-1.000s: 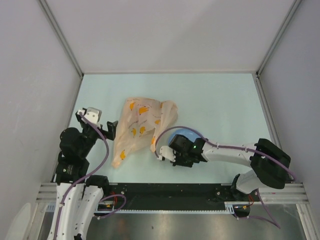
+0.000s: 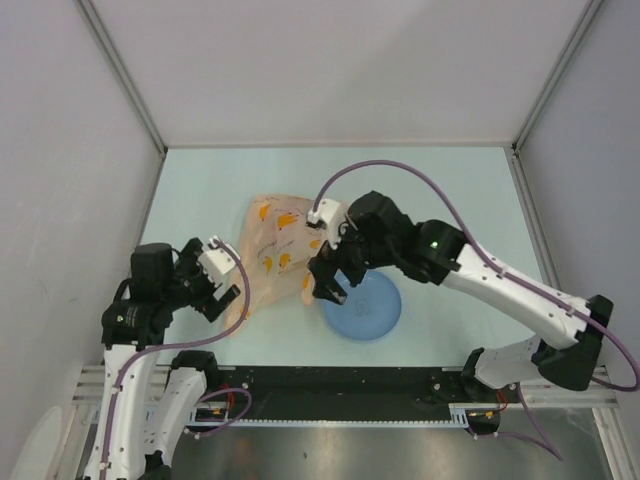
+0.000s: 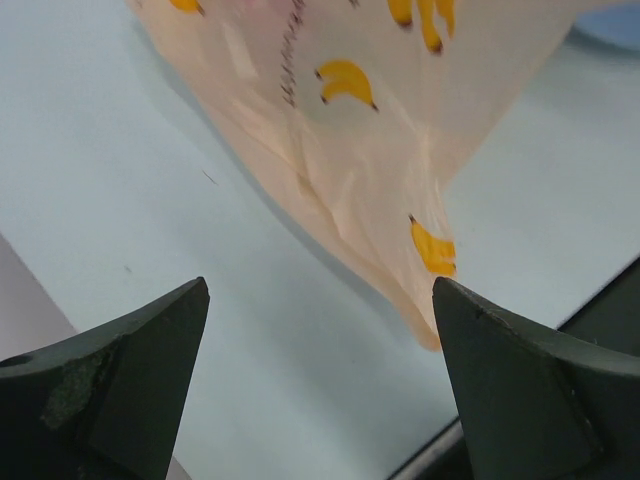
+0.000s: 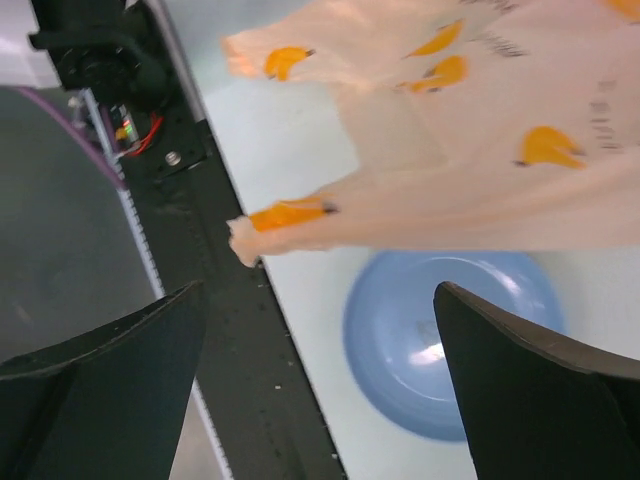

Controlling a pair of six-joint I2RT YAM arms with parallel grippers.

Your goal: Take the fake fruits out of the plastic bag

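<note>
The beige plastic bag lies crumpled on the pale table, marked with several orange-yellow banana shapes. Whether these are prints or fruits inside cannot be told; no loose fruit shows outside. Beside the bag's left edge is my left gripper, open and empty; a narrow bag strip appears ahead of its fingers in the left wrist view. My right gripper is open over the bag's right side, covering part of it. In the right wrist view, another bag strip lies beyond the open fingers.
A round blue plate sits right of the bag, partly below my right gripper. Bare table spreads behind and to the right. Walls stand on the left, right and back; a dark rail runs along the front edge.
My left gripper has moved right, closer to the bag. The right gripper has travelled away from the table's front, off the plate's front part and over the bag's right side. The bag looks unmoved.
</note>
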